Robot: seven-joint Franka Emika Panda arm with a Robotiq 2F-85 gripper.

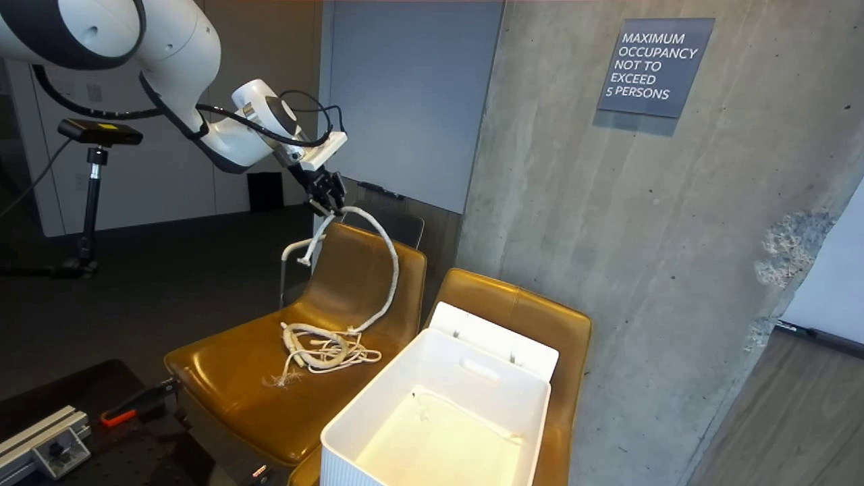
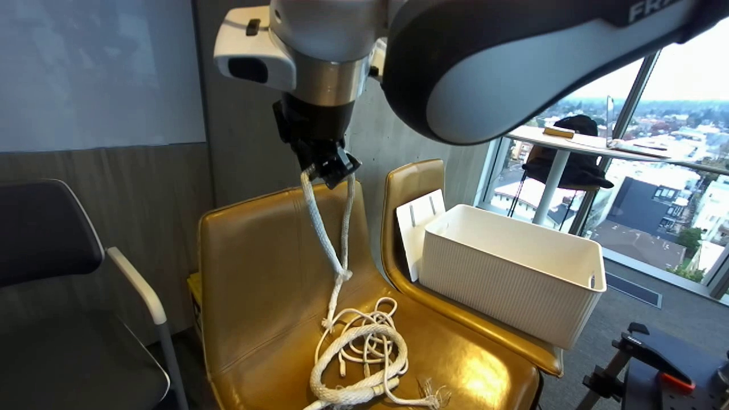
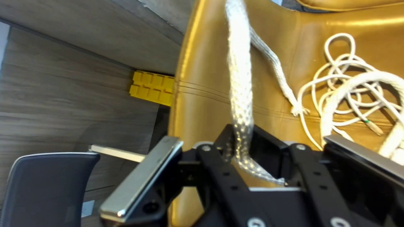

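Observation:
A white braided rope hangs bent from my gripper, which is shut on it above the backrest of a tan chair. In exterior view 1 its short end dangles left of the fingers, while the long part arcs right and down to the seat. The wrist view shows the held rope running between the black fingers. On the seat lies a loose pile of other white ropes, one thick and coiled, others thin and tangled. The hanging rope's lower end comes down beside this pile.
On the second tan chair stands a white ribbed bin, with a white panel behind it. A thin pale strand shows inside the bin. A dark chair is on the other side. A concrete wall rises behind.

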